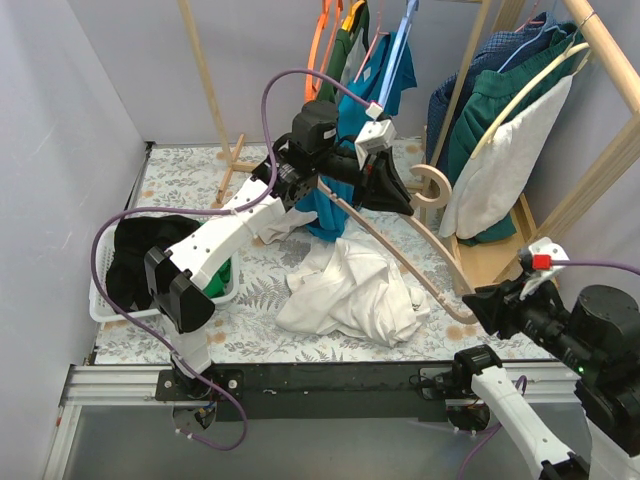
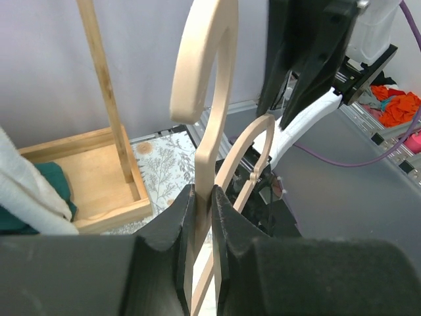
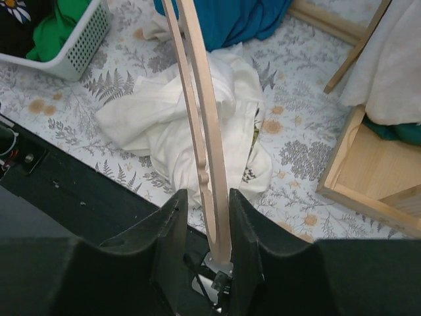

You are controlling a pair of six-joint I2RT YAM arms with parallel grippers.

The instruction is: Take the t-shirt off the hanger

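Observation:
The bare wooden hanger (image 1: 432,272) slants over the patterned surface, its hook (image 1: 438,178) at the upper end. My left gripper is shut on the hanger's wood just below the hook. At the hanger's lower right end is my right gripper. Its fingers (image 3: 238,214) stand apart on either side of the wood, and it looks partly open. No cloth hangs on the visible part of the hanger. A white garment, seemingly the t-shirt (image 1: 350,295), lies crumpled on the surface below, apart from both grippers.
At the left is a white basket (image 1: 98,300) with dark and green clothes. Clothes on hangers, including a blue shirt (image 1: 398,78), hang from the wooden rack (image 1: 200,70) behind. A white cloth (image 1: 510,170) hangs at the right above a wooden tray (image 3: 348,168).

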